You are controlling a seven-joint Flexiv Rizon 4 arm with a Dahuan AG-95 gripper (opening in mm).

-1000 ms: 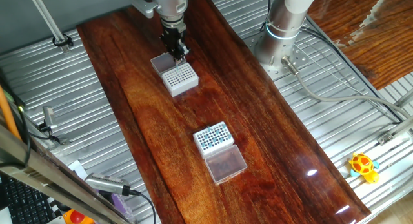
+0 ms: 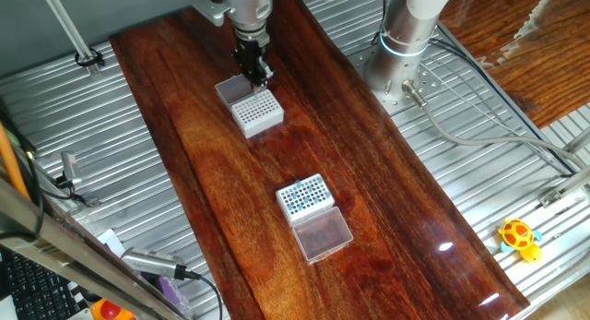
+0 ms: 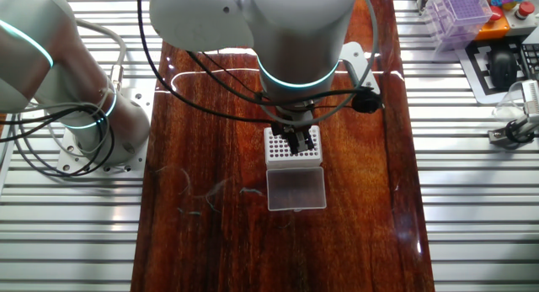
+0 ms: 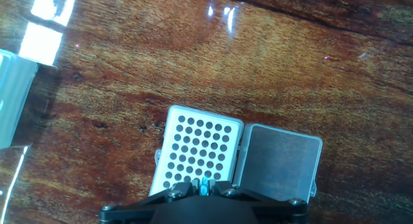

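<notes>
A white tip rack with rows of dark, empty-looking holes stands on the wooden table, its clear lid folded open. Over the lid-side edge of this rack hangs my gripper, pointing down. Its fingers are closed on a small teal tip, which shows between them in the wrist view. Whether the tip's lower end is inside a hole or just above one cannot be told. Nearer the table's middle, a second rack carries several teal tips among its holes; its clear lid is also open.
Bare wooden table lies between and around the two racks. The robot's base stands beside the table on metal slats. A toy turtle sits off the table, well clear of the racks.
My gripper has shifted very slightly to the right in exterior view 1, staying by the same edge of the far rack. Both racks and their lids have kept their places.
</notes>
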